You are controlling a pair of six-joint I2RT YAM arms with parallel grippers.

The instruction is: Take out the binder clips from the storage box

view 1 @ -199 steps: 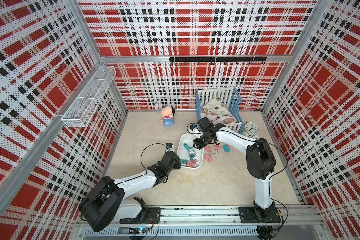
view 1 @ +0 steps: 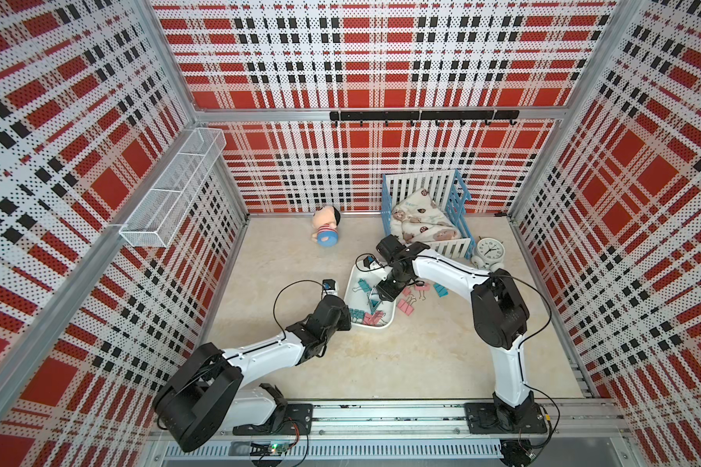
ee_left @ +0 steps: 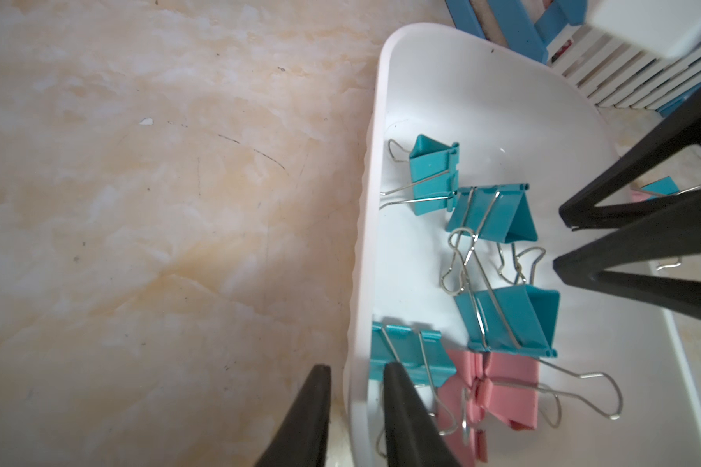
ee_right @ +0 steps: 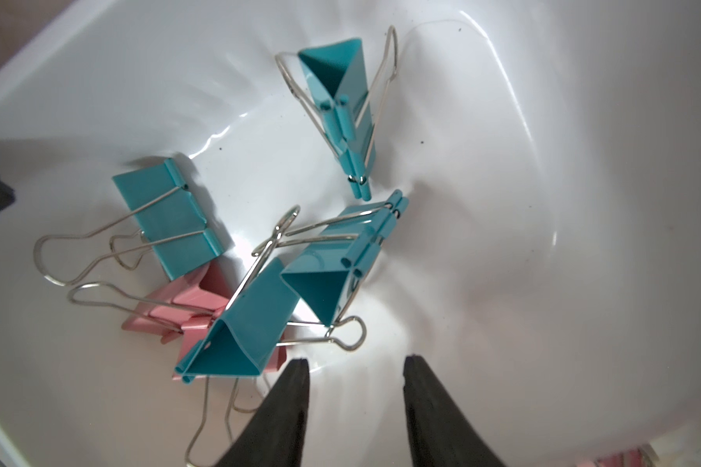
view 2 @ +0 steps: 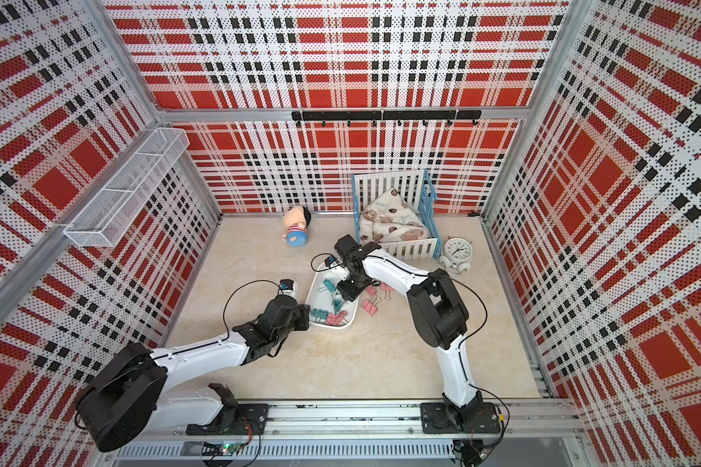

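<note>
The white storage box [view 1: 394, 311] holds several teal and pink binder clips. Teal clips [ee_right: 336, 257] lie near its middle, and one stands apart near the far wall. Pink clips [ee_right: 187, 299] are partly covered by teal ones. In the left wrist view, my left gripper has its fingers on either side of the box's left rim, with a gap between them. Over the box, my right gripper is open, fingers pointing down, nothing between them. Pink clips [view 2: 370, 306] lie on the table to the right of the box.
A teal clip [view 1: 441, 288] is also on the table. Behind stands a blue-and-white toy crib [view 1: 444, 186] with a cloth inside. A white clock [view 1: 490, 250] is at the right, a doll [view 1: 326, 226] at the back left. The front table is clear.
My right gripper has moved lower and slightly toward the front, over the box. The left arm and the box look still.
</note>
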